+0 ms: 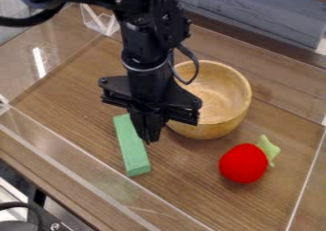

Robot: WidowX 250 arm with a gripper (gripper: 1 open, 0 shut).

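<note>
My black gripper [151,120] hangs over the middle of the wooden table, shut, with nothing visible between its fingers. It is just above and right of a light green bar [132,150] lying on the table. A tan bowl [223,92] stands behind and right of the gripper, partly hidden by it. A red tomato-like object [243,163] sits at the right front, with a small pale green piece [266,144] behind it.
The table [64,101] is mostly clear on the left and at the front. A ledge runs along the back right. A dark cable lies at the bottom left corner.
</note>
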